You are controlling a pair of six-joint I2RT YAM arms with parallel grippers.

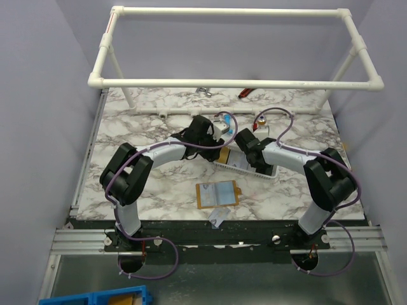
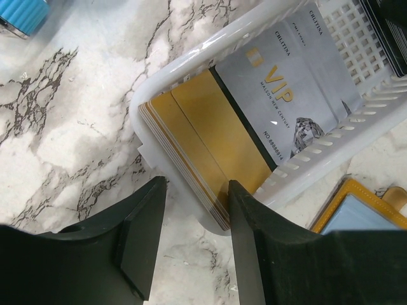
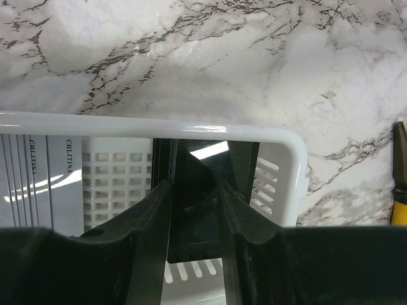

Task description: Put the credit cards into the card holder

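A white basket (image 2: 184,67) holds gold cards (image 2: 213,121) at its left end, silver VIP cards (image 2: 286,76) in the middle and black cards (image 3: 206,190) at its right end. In the left wrist view my left gripper is part open at the basket's left end, one finger outside the wall and the other at the gold cards' near corner. My right gripper is part open over the black cards; whether its tips touch them is hard to tell. The opened card holder (image 1: 217,194), tan-edged with clear pockets, lies in front of the basket.
A pale card-like piece (image 1: 219,216) lies at the holder's near edge. Behind the basket is a blue-capped object (image 2: 25,16), and to the right of the basket is a tool with a yellow part (image 3: 400,190). Marble to the left of the holder is clear.
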